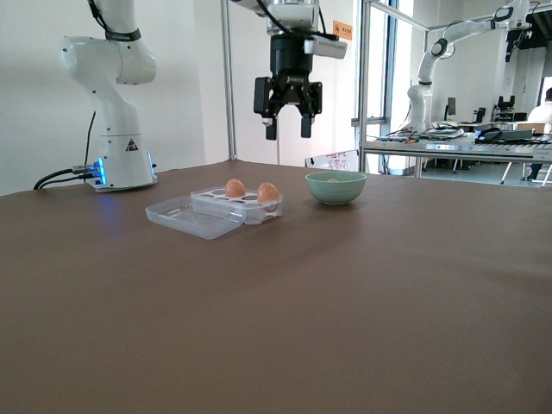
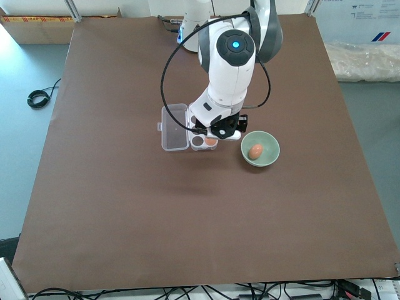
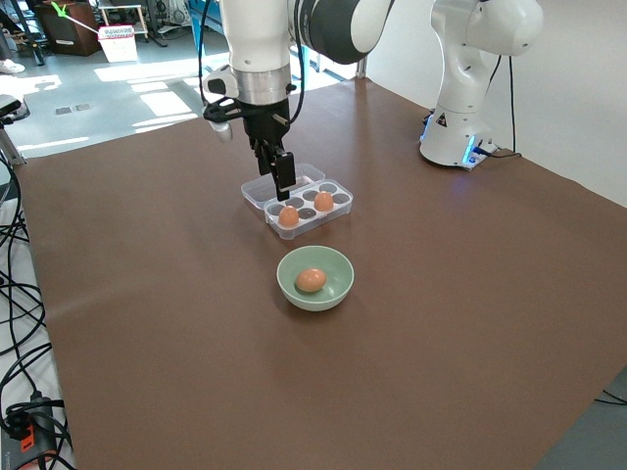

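A clear egg box [image 3: 308,214] lies with its lid [image 2: 174,132] folded open; two brown eggs [image 1: 235,188] sit in its holes. Beside it stands a green bowl [image 2: 270,149] holding one brown egg [image 3: 311,280]. My gripper [image 1: 288,127] hangs above the egg box, fingers pointing down and apart; in the top view nothing shows between them. The left view hides most of the fingers behind the arm.
My white arm [image 1: 129,155] stands on the table behind the box, with cables at its base. The near part of the brown table [image 2: 200,219] is clear.
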